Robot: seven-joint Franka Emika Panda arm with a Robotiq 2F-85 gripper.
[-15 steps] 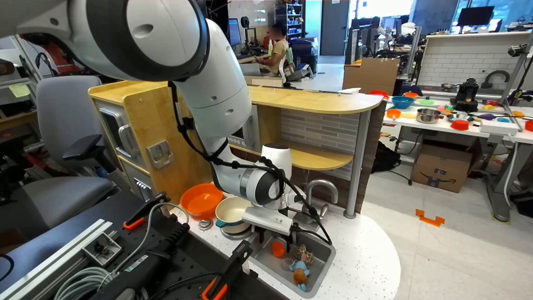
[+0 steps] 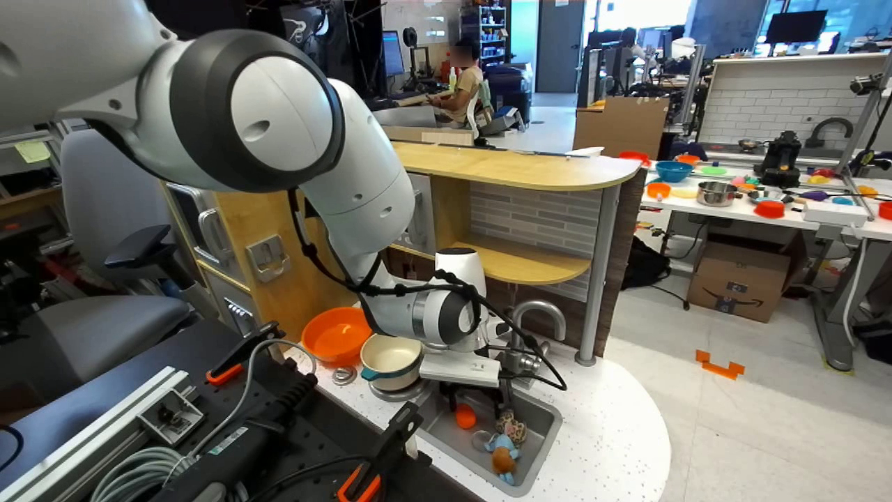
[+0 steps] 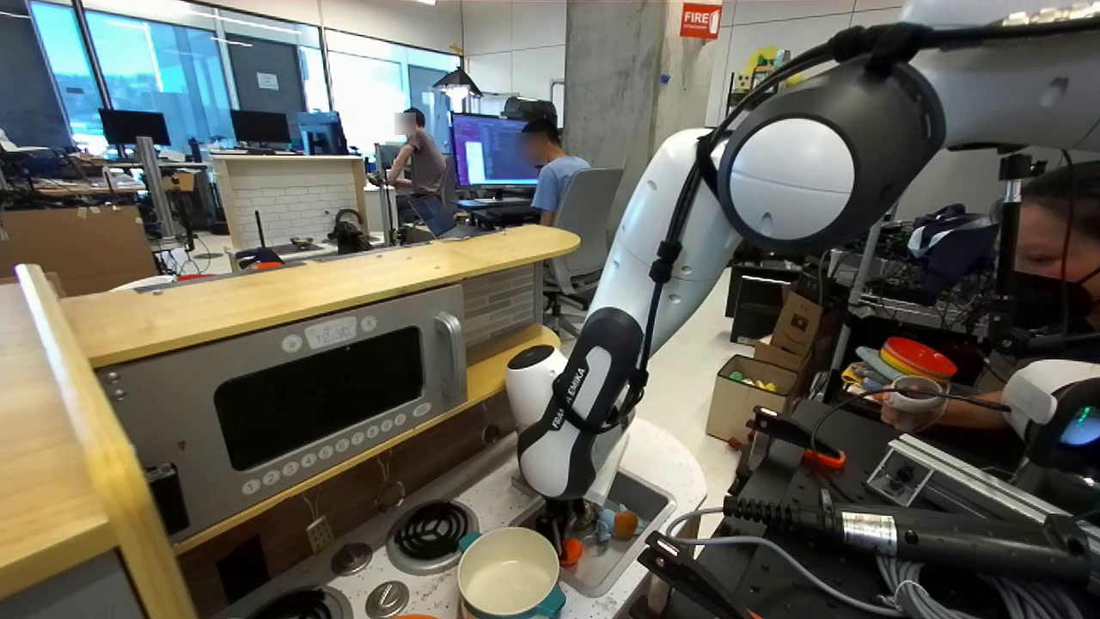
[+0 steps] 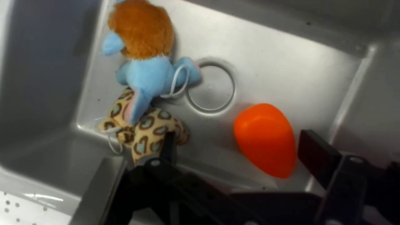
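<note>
An orange, rounded object with one tapered end rests on the floor of the grey sink. My gripper is down inside the sink with its fingers wide apart. One dark finger stands close beside the orange object's right side in the wrist view; the other is at the leopard-print plush, partly covering it. Nothing is gripped. A blue plush with orange-brown fur lies against the leopard-print one. Exterior view 1 shows the orange object at the sink end nearer the stove.
Beside the sink, a cream pot with teal handles stands on a burner, with an orange bowl behind it. The faucet rises close to the arm. The sink walls surround my gripper; the white counter has a pot and an orange bowl on it.
My arm has come down, bringing the gripper lower into the sink, and the hand has turned slightly. The orange object and the plush toys lie where they were.
</note>
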